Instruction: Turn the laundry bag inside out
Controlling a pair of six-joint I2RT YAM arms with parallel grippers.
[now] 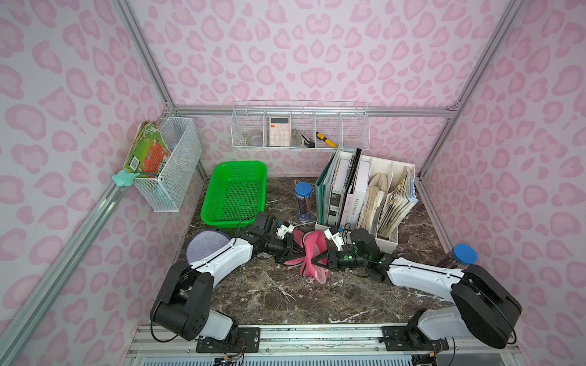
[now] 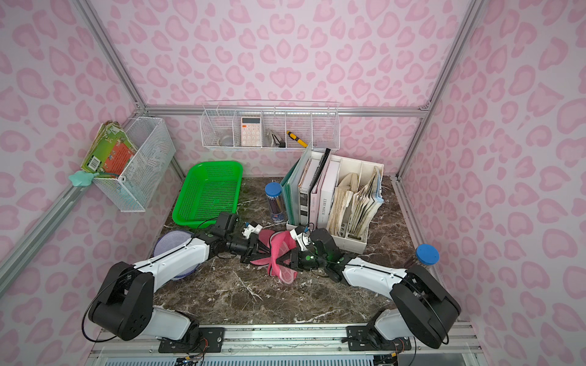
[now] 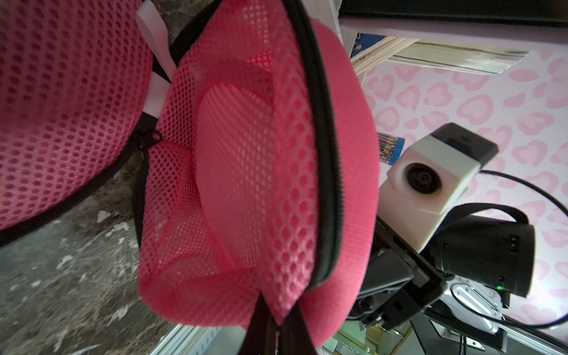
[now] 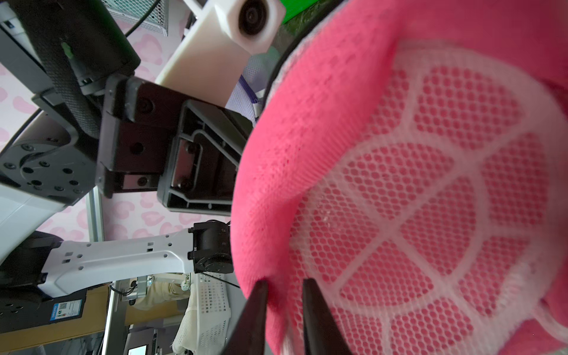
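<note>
The pink mesh laundry bag (image 1: 314, 247) is bunched just above the table, between my two arms. In the left wrist view, its black zipper (image 3: 328, 195) curves along a fold, and the mesh narrows down to my left gripper, which is shut on that fabric. A round white-ribbed mesh panel (image 4: 390, 227) faces the right wrist camera. My right gripper is part open at the bag's pink edge (image 4: 260, 236). That edge passes between its fingers without visible clamping. Part of the bag lies hidden behind the grippers.
A green basket (image 1: 234, 163) stands at the back left, with a purple round item (image 1: 204, 245) in front. Close behind the bag are a blue-lidded jar (image 1: 303, 201) and a white file holder (image 1: 385, 244). The front of the table (image 1: 293, 308) is clear.
</note>
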